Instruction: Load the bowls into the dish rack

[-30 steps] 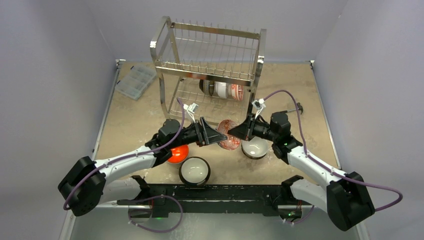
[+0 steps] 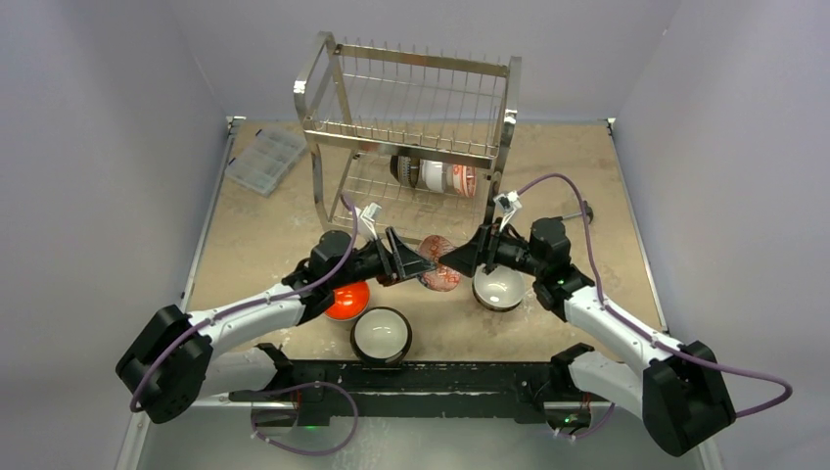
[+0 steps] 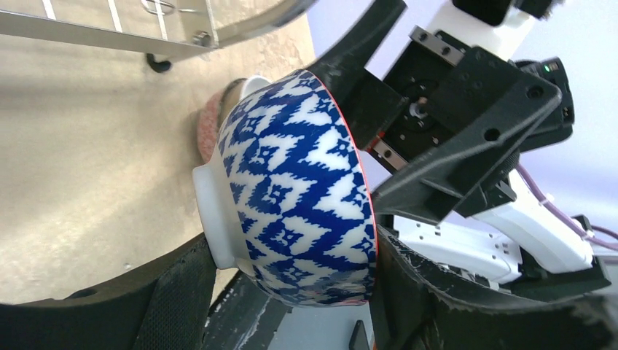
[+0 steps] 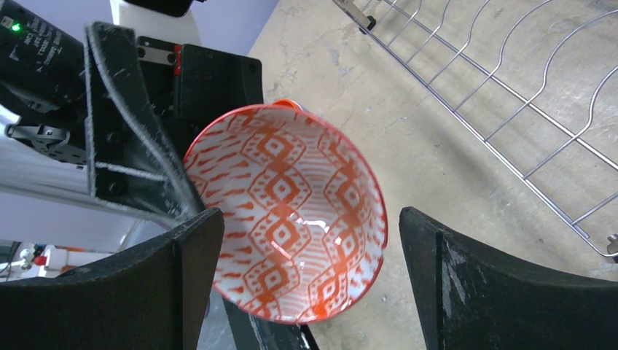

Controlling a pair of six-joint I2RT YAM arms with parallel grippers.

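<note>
A bowl [image 2: 439,262] with a blue-and-white outside and red-patterned inside is between my two grippers over the table's front middle. In the left wrist view its outside [image 3: 291,197] sits between the fingers of my left gripper, which is shut on it. My right gripper stands open around the bowl's rim, its right finger apart from it. A red bowl [image 2: 348,299], a dark-rimmed bowl [image 2: 381,333] and a white bowl [image 2: 498,286] stand on the table. Several bowls [image 2: 436,175] stand upright in the rack's lower tier.
The dish rack [image 2: 411,137] stands at the back middle; its upper tier is empty. A clear plastic box [image 2: 264,160] lies at the back left and a dark-headed tool [image 2: 585,211] at the right. Both arms are close together in front of the rack.
My left gripper and the bowl have moved slightly left, away from my right gripper, whose fingers appear more open than a second ago.
</note>
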